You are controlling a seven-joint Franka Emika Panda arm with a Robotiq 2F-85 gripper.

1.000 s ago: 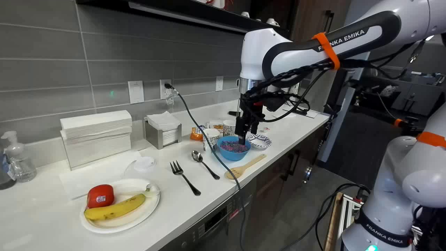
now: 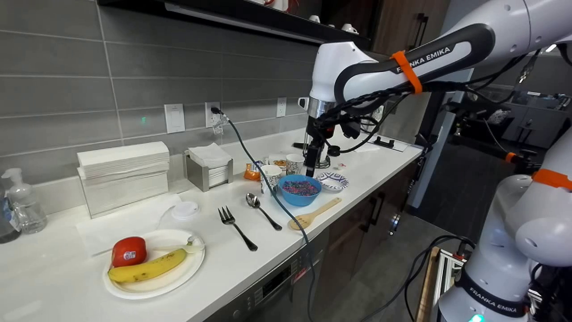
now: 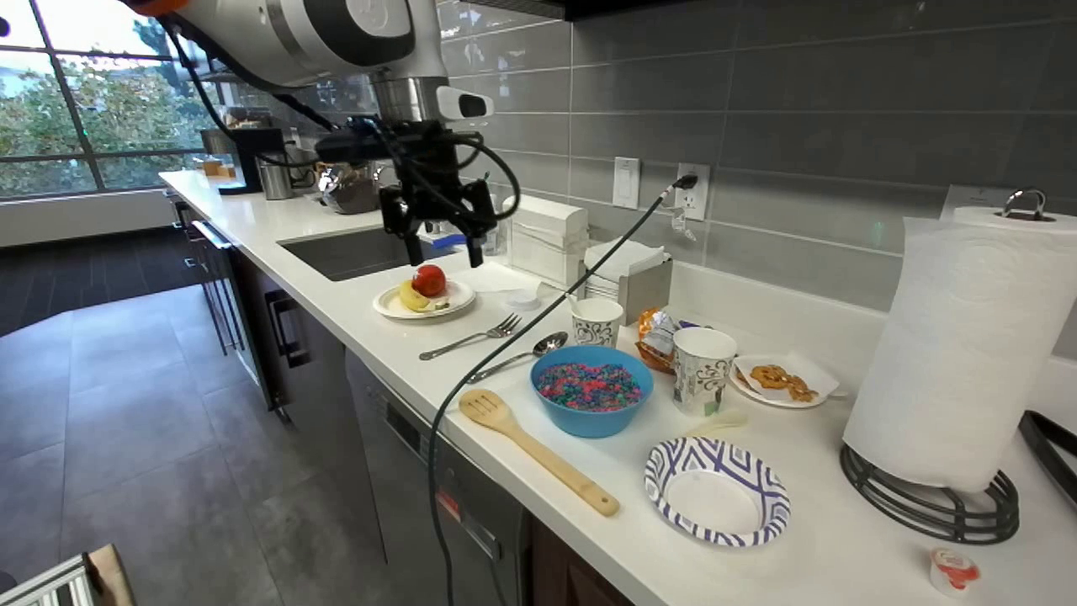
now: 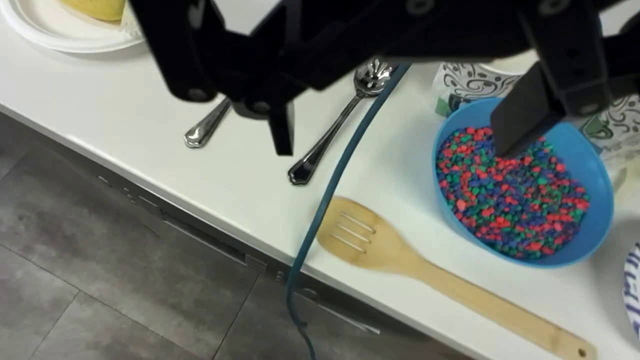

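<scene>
My gripper hangs open above the counter, with its two fingers (image 4: 523, 114) far apart and nothing held between them. In exterior view 2, empty space shows between the fingertips of the gripper (image 3: 444, 252). A blue bowl (image 4: 447, 207) of small red, green and blue bits sits under the right-hand finger in the wrist view. Beside it lies a slotted wooden spatula (image 4: 414, 264). A metal spoon (image 4: 327, 135) and a fork (image 3: 469, 342) rest farther along. On a white plate (image 2: 161, 288) are a red fruit (image 2: 129, 251) and a banana (image 2: 149, 268).
A dark cable (image 3: 520, 338) runs from the wall outlet across the counter and over its front edge. Paper cups (image 3: 703, 370) crowd the bowl's back side. A patterned paper bowl (image 3: 717, 495) and a paper towel roll (image 3: 954, 348) stand farther along. The bowl, spoon and cable surround the spatula.
The arm's orange-banded link has shifted left in exterior view 1. My gripper has turned and moved slightly sideways near the blue bowl. The counter objects look unmoved.
</scene>
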